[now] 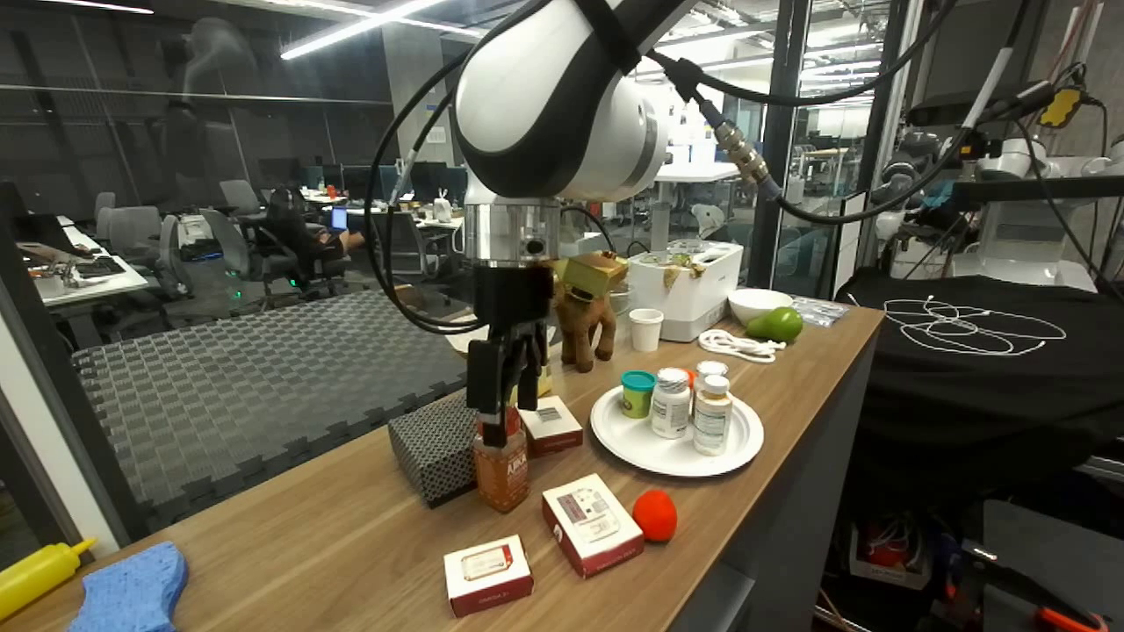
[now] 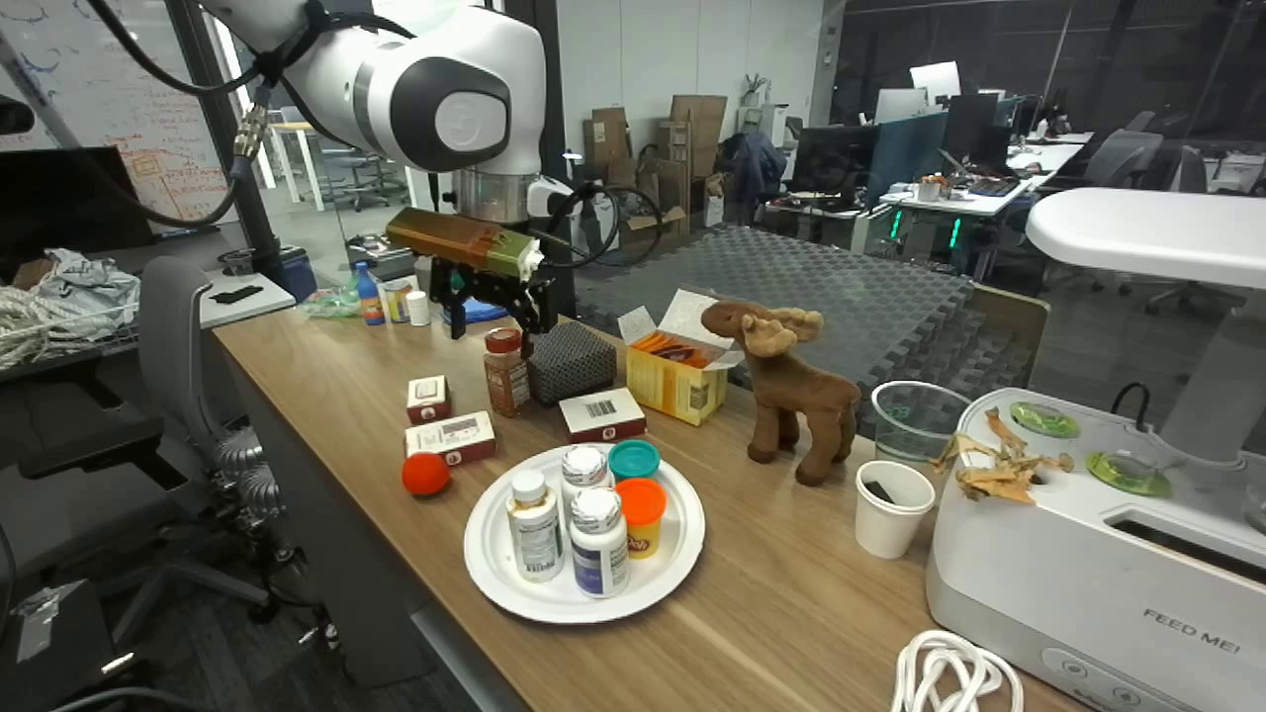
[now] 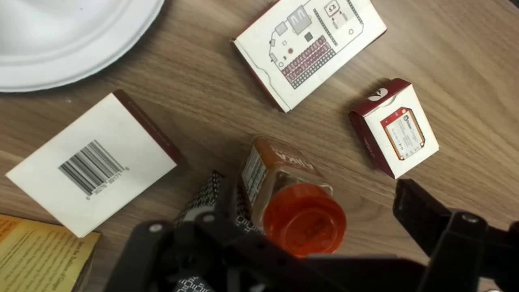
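Note:
A spice jar with a red lid (image 3: 305,219) stands upright on the wooden counter, its orange label (image 2: 507,382) facing out. My gripper (image 1: 503,409) is open above it, fingers pointing down. From the wrist, the lid shows between the two spread fingers, with one black finger (image 3: 422,214) well to its right. Whether either finger touches the jar is hard to tell; nothing is gripped. The dark patterned box (image 1: 434,448) sits right beside the jar, partly covered by the gripper in the wrist view.
Three white-and-maroon boxes lie close by: a barcode box (image 3: 95,163), a larger one (image 3: 311,48) and a small one (image 3: 396,129). A red ball (image 1: 655,515) is near the counter edge. A white plate (image 2: 493,570) carries bottles and tubs. A plush moose (image 2: 797,392) stands farther off.

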